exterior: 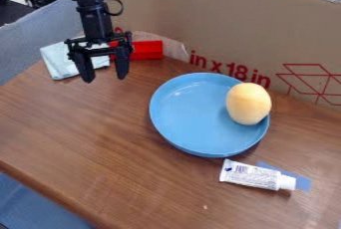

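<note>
My black gripper [104,72] hangs open above the left rear of the wooden table, in front of a folded white cloth [59,66] and a red object [148,49], with nothing between its fingers. A blue plate [190,117] sits right of center, holding a pale peach round object [248,104] on its right side. A white tube [248,174] lies at the front right, partly over a piece of blue tape [301,181].
A cardboard box [253,29] stands along the back. The front left and center of the wooden table [107,153] are clear. A grey surface lies beyond the left edge.
</note>
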